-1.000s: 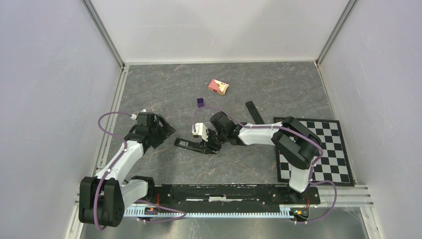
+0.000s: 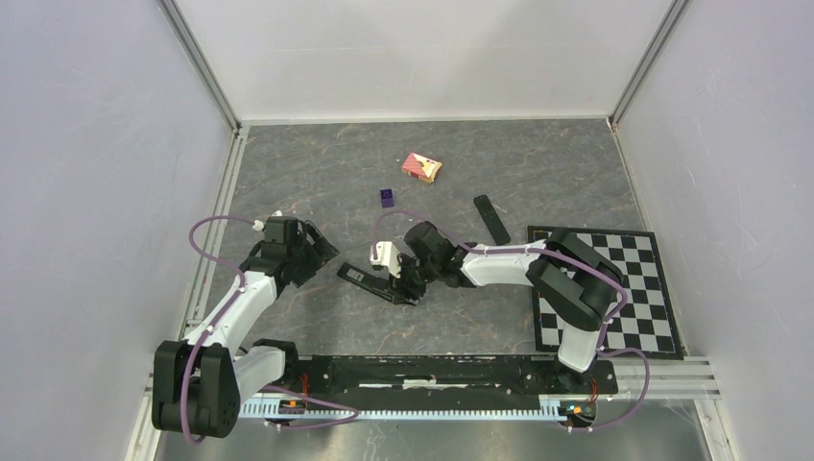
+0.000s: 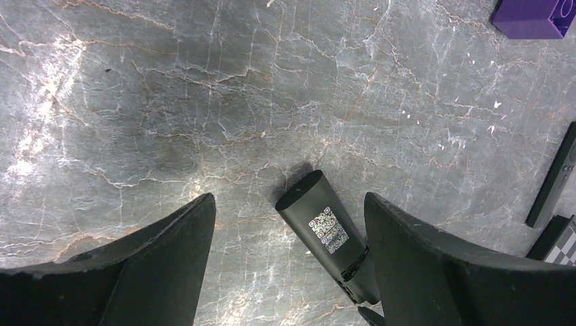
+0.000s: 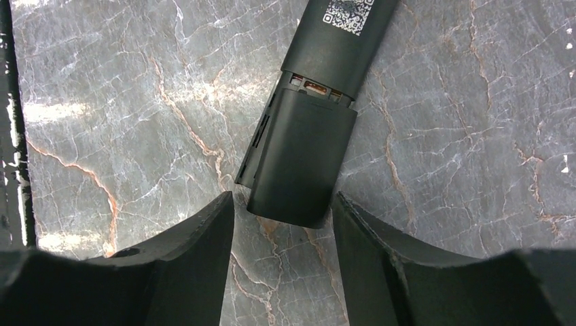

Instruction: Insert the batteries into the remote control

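Note:
The black remote (image 4: pixel 339 47) lies face down on the marble table, a QR sticker on its back. Its battery cover (image 4: pixel 299 156) sits out of line over the lower end, with a narrow gap showing metal contacts (image 4: pixel 314 88) at its upper edge. My right gripper is open, its fingertips either side of the cover's bottom end. Whether they touch it is unclear. My left gripper stands open to the left of the remote, nothing between its fingers. In the top view the right gripper largely hides the remote's lower end.
A purple box (image 2: pixel 387 198), a red-and-cream pack (image 2: pixel 421 167) and a second dark remote (image 2: pixel 491 219) lie farther back. A checkered board (image 2: pixel 643 317) is at the right. The table's back left is clear.
My right arm has shifted slightly toward the table's front, and the remote's lower end appears to have moved slightly the same way. The left arm has not moved.

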